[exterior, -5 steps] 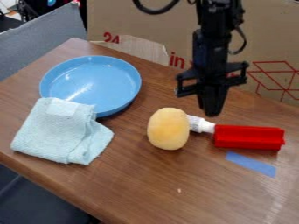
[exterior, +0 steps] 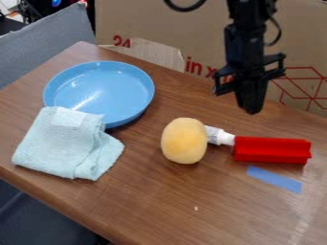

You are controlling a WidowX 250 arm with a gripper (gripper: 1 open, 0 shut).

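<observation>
My black gripper (exterior: 251, 96) hangs at the upper right, above the table behind a red tube with a white end (exterior: 269, 149); it looks shut, with nothing visible between its fingers. A yellow rounded object (exterior: 183, 141) lies in the middle, beside the tube's white end. A blue plate (exterior: 99, 91) is at the back left, with a folded pale blue cloth (exterior: 67, 144) in front of it.
A cardboard backdrop (exterior: 166, 29) stands along the back edge of the wooden table (exterior: 141, 206). A strip of blue tape (exterior: 272, 179) lies below the tube. The front middle of the table is clear.
My gripper has risen and moved slightly to the right over the last second. The objects on the table have not moved.
</observation>
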